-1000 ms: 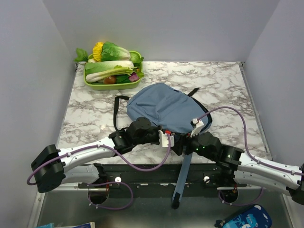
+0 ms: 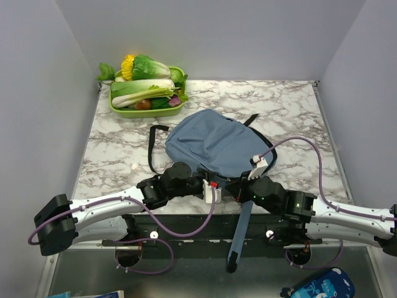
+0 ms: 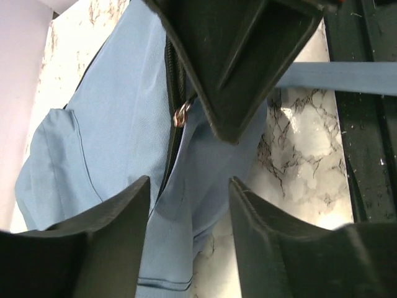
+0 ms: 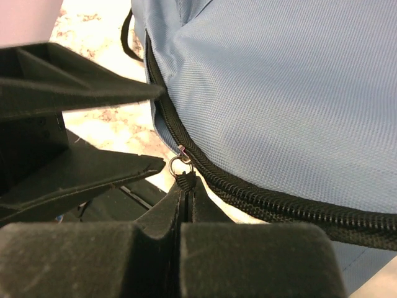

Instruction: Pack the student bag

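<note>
The blue student bag (image 2: 208, 139) lies on the marble table, its black zipper edge towards my arms. My right gripper is shut on the black zipper pull (image 4: 185, 181); the pull's metal ring (image 4: 180, 162) shows just beyond its fingertips. Close by, my left gripper stands open at the bag's zipper edge, fingers apart. In the left wrist view the zipper slider (image 3: 180, 115) is visible beside the dark right gripper finger (image 3: 226, 105). The top view hides the fingertips among the arms.
A green basket (image 2: 139, 114) full of vegetables stands at the back left. The bag's strap (image 2: 239, 233) hangs over the front table edge. Below lie a blue patterned pouch (image 2: 325, 285) and, at lower left, partly cut-off items. Clear marble surrounds the bag.
My left gripper has shifted slightly left.
</note>
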